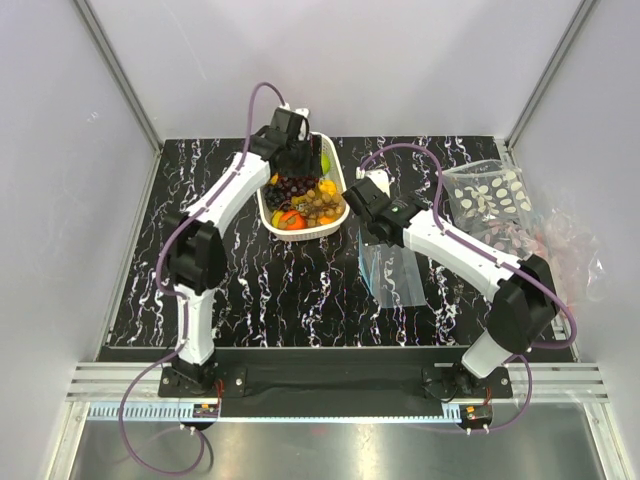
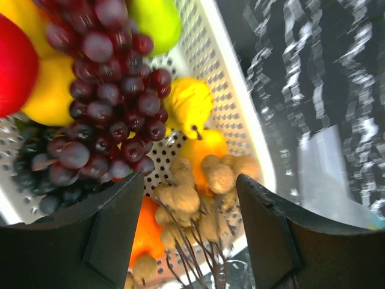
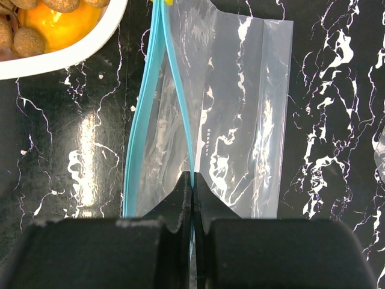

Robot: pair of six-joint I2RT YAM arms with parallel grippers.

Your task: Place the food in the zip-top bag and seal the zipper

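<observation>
My left gripper is open above the white basket (image 1: 262,212), nothing between its fingers. Below it in the left wrist view lie a bunch of dark red grapes (image 2: 111,90), a yellow pepper-like fruit (image 2: 191,102), an orange fruit (image 2: 147,232) and small brown round fruits on stems (image 2: 186,198). A green fruit (image 2: 157,24) rests by the basket wall. The clear zip bag (image 3: 237,90) has a blue zipper strip (image 3: 141,126). My right gripper is shut on one blue edge; the bag mouth is parted along its upper length.
On the right of the table lies a clear bag with pale slices (image 1: 490,195), with more crumpled clear plastic (image 1: 570,250) beside it. The black marbled table (image 1: 290,300) is bare in front of the basket.
</observation>
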